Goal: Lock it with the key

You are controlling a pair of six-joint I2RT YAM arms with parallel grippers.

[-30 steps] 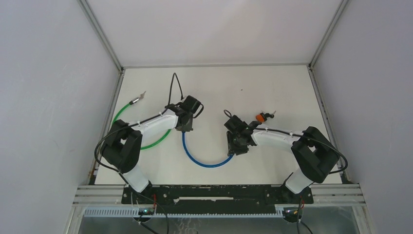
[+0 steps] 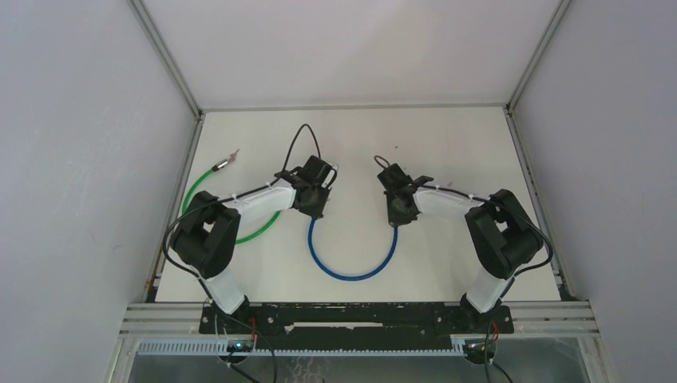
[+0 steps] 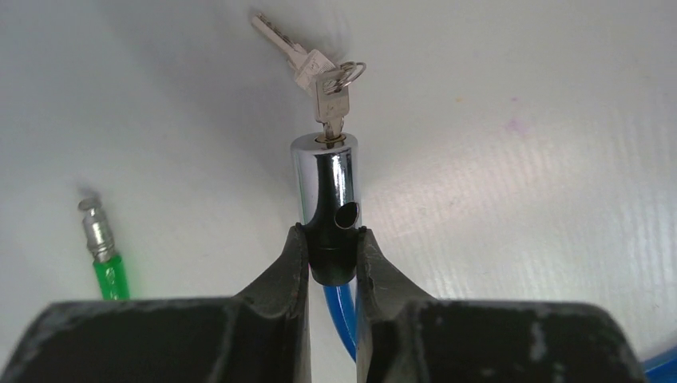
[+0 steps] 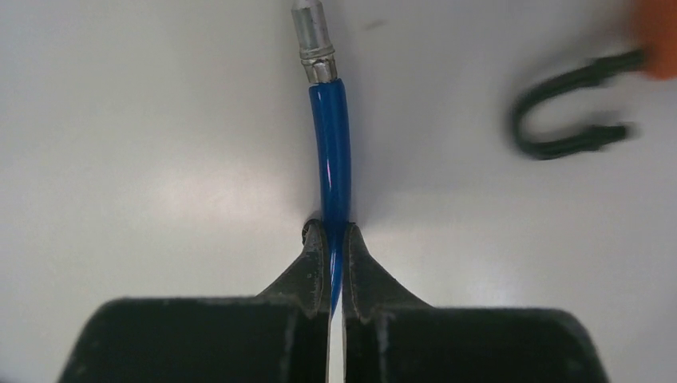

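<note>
In the left wrist view, my left gripper is shut on the chrome lock body (image 3: 326, 175) of the blue cable. A key (image 3: 331, 100) stands in its top, with a second key (image 3: 310, 68) on the same ring. My right gripper is shut on the blue cable (image 4: 332, 152) near its metal end fitting (image 4: 315, 44), which points away from the gripper. In the top view both grippers are over the middle of the board, apart, with the blue cable (image 2: 351, 278) curving between them toward the front.
A green cable (image 2: 255, 234) with a metal end lies at the left. A blurred orange object (image 4: 656, 36) with a dark looped part is at the upper right of the right wrist view. The back of the board (image 2: 351, 128) is mostly clear.
My right gripper has moved toward the back with the cable end, hiding the orange object in the top view. My left gripper has shifted slightly right. The blue cable's curve has shifted.
</note>
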